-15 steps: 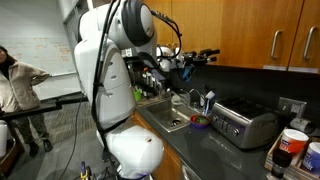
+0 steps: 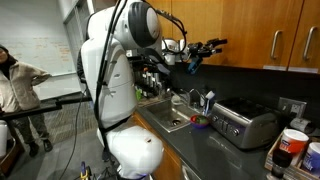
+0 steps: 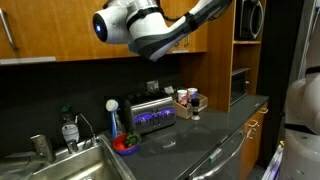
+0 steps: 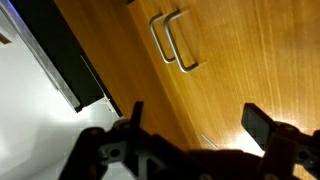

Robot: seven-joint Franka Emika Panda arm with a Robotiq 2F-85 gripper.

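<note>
My gripper (image 2: 216, 46) is raised high above the counter, close to the front of the wooden upper cabinets (image 2: 240, 22). In the wrist view its two dark fingers (image 4: 258, 122) stand wide apart, with nothing held between them. Beyond them the wooden cabinet doors (image 4: 225, 75) fill much of that view. Two metal door handles (image 4: 177, 42) show above the gap between the fingers, and the fingers are clear of both. In exterior view 2 the arm (image 3: 150, 30) passes in front of the cabinets, and the fingers are hard to make out.
Below on the counter (image 2: 220, 155) are a toaster (image 2: 243, 122), a red and blue bowl (image 3: 126, 142), and a box of cups (image 3: 190, 100). The sink (image 3: 85, 165) lies beside them. A person (image 2: 22, 95) stands at the far left.
The gripper has risen a little and shifted slightly right along the cabinet front. Objects on the counter stay where they were.
</note>
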